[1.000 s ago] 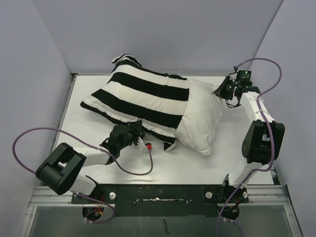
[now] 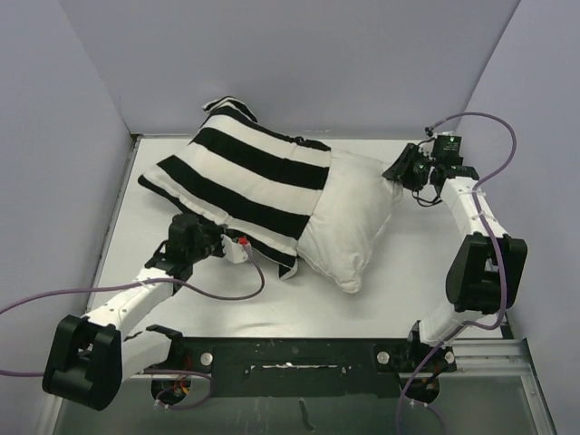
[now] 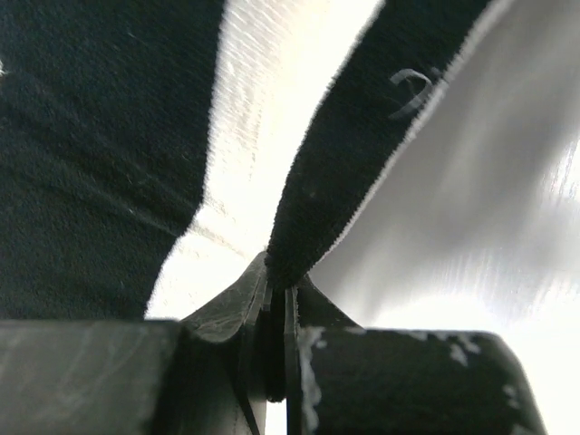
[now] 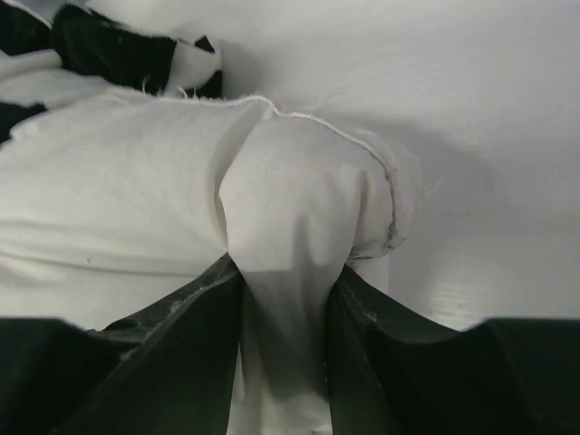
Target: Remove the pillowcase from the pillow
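The black-and-white striped pillowcase (image 2: 254, 181) spreads over the upper left and middle, with a white part (image 2: 349, 217) at its right end, apparently the pillow or plain fabric. My left gripper (image 2: 222, 236) is shut on the striped fabric's front edge; the left wrist view shows a black hem (image 3: 344, 154) pinched between the fingertips. My right gripper (image 2: 394, 172) is at the upper right corner of the white part; in the right wrist view a bunched white fold (image 4: 290, 199) lies between its fingers.
Bare white table (image 2: 254, 308) shows along the front, at the left and at the right. Grey walls bound the back and sides, and cables loop over both arms.
The left arm has moved left with the pinched fabric. The striped cloth and white part have shifted left, and my right gripper has moved slightly left too.
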